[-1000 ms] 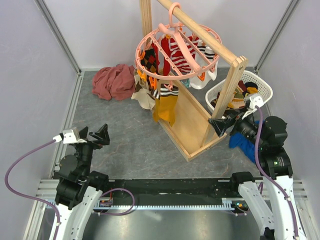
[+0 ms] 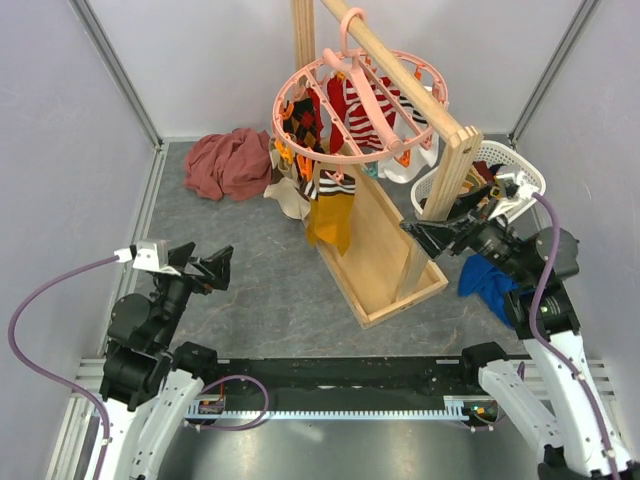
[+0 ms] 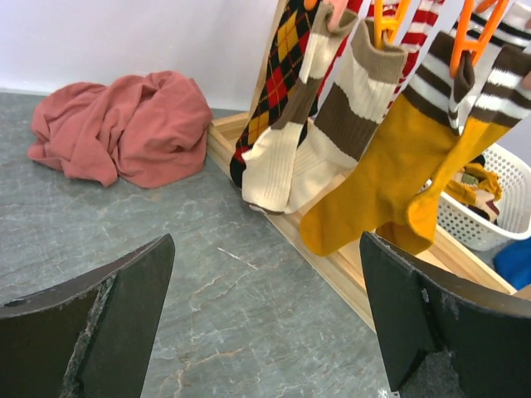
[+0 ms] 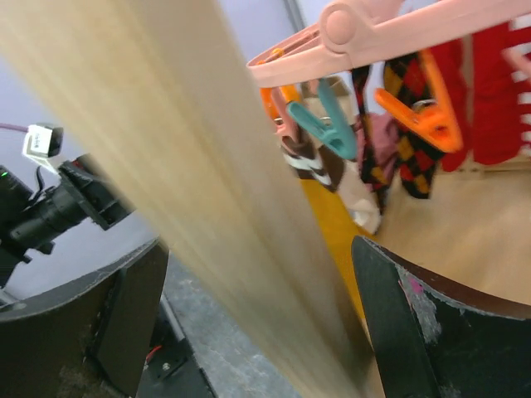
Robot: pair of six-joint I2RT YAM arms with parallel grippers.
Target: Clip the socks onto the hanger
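A round pink hanger [image 2: 283, 128] hangs from the wooden rod, with several socks clipped around its ring. Yellow socks [image 2: 331, 219] with brown-and-white striped cuffs hang at its near side; cream socks [image 3: 271, 159] and argyle socks [image 3: 285, 60] hang farther back. Striped red-and-white socks [image 2: 370, 112] are on the far side. My left gripper [image 2: 205, 268] stands open and empty above the floor at left, apart from the socks. Beside the stand's front post is my right gripper [image 2: 432, 235], open; in the right wrist view the post [image 4: 217, 191] crosses in front of its fingers. Teal and orange clips [image 4: 329, 124] show there.
A white basket [image 2: 525, 172] with several loose socks stands at right, partly behind the right arm. Blue cloth [image 2: 488, 288] lies below it. A reddish cloth [image 2: 228, 165] lies at back left. Floor between the left arm and the stand is clear.
My left gripper has shifted slightly right and turned a little. The right gripper has moved slightly left and up, closer to the post, while its arm has swung over part of the basket.
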